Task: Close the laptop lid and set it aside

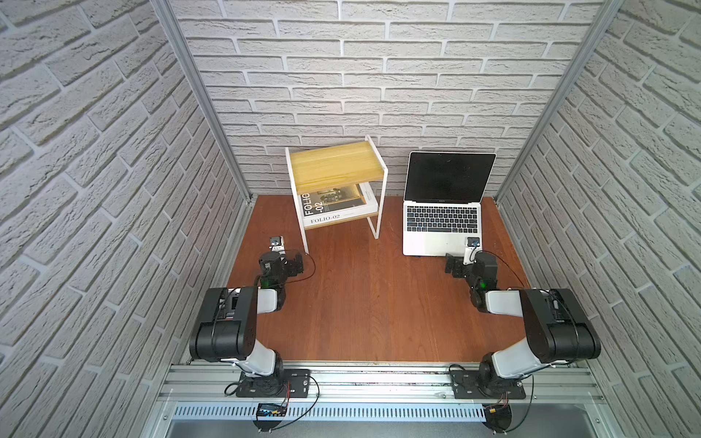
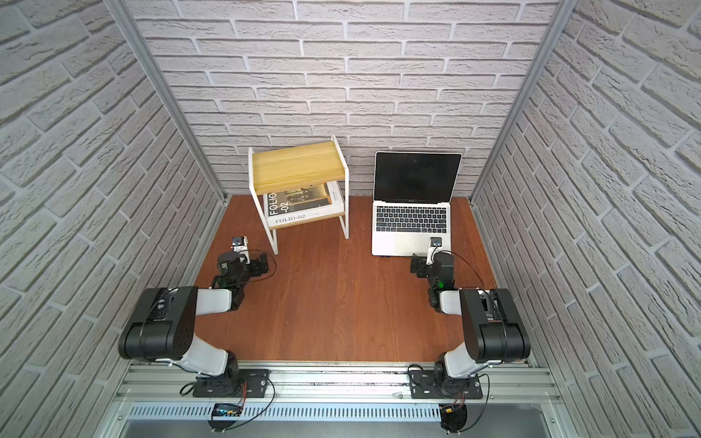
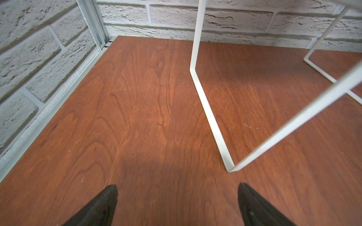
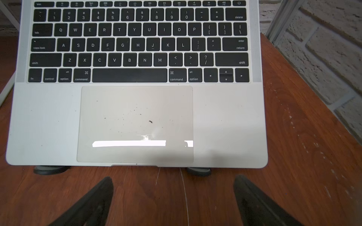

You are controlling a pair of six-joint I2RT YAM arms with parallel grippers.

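Note:
A silver laptop (image 1: 423,244) stands at the back right of the table with its black-screened lid (image 1: 449,176) raised. In the right wrist view its keyboard and trackpad (image 4: 135,113) face me, and dark feet (image 4: 51,170) show under its front edge. My right gripper is just in front of that edge, open and empty, its fingers (image 4: 96,199) spread to either side. On the left, my left gripper is also open with nothing between its fingers, close to the front leg of the shelf.
The white-framed wooden shelf (image 1: 336,166) stands at the back left, with a FOLIO book (image 1: 339,204) on its lower board. Bare table (image 1: 365,292) lies between the arms and between shelf and laptop. Brick walls (image 1: 379,95) close off the back and sides.

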